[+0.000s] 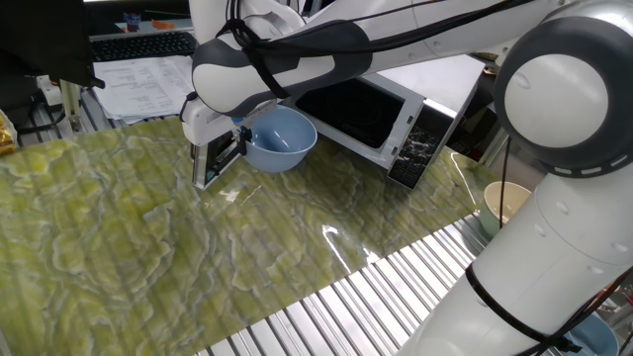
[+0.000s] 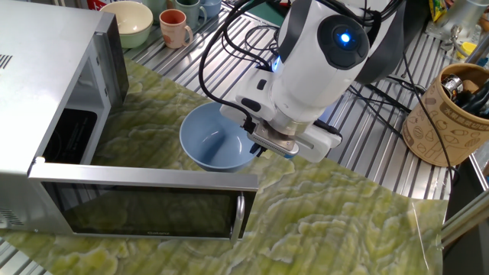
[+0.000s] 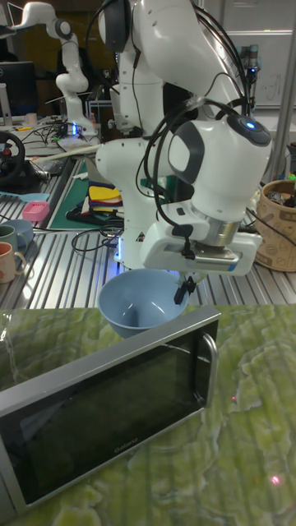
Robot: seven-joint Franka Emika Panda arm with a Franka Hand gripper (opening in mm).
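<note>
A light blue bowl point(image 1: 280, 139) is beside the microwave point(image 1: 358, 111), over the green marbled mat point(image 1: 109, 227). In exterior view 2 the bowl point(image 2: 216, 137) appears behind the open microwave door point(image 2: 153, 208), its inside empty apart from a shadow. My gripper point(image 3: 185, 289) points down at the bowl's right rim in exterior view 3, its dark fingertips close to that rim. Whether they pinch the rim or only stand beside it is unclear, as the gap between them does not show clearly. In exterior view 3 the door point(image 3: 113, 412) covers the bowl's lower front.
The open door and its handle point(image 2: 239, 217) stand close to the bowl. A cream bowl point(image 2: 128, 21) and a pink mug point(image 2: 175, 29) are behind the microwave. A tan bucket point(image 2: 439, 114) stands at the far right. Much of the mat is clear.
</note>
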